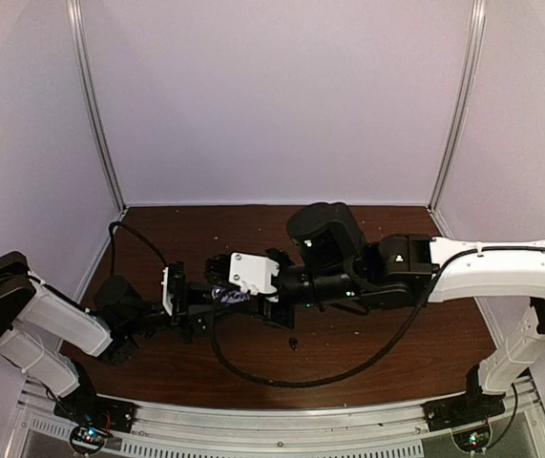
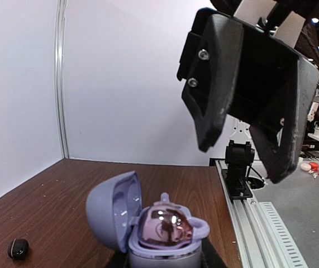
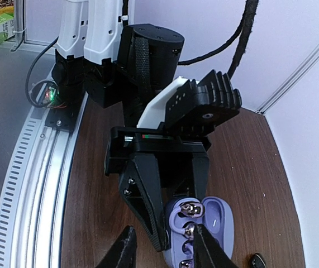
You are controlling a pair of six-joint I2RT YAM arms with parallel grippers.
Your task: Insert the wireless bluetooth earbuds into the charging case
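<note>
My left gripper is shut on the lilac charging case [image 2: 165, 255], held up off the table with its lid [image 2: 106, 215] open. A lilac earbud part with a shiny, mirror-like face [image 2: 166, 226] shows in the case mouth, and a small loop sticks out at its side. How deep it sits I cannot tell. Above and to the right of the case, my right gripper stands open, nothing between its fingers. In the right wrist view, several shiny metallic spots show in the case [image 3: 175, 254], which appears beyond the open right fingers [image 3: 127, 248].
A small black object [image 1: 293, 343] lies alone on the brown table [image 1: 387, 353], in front of the two grippers. A black cable [image 1: 320, 384] from the right arm loops over the table. The table's right part is clear.
</note>
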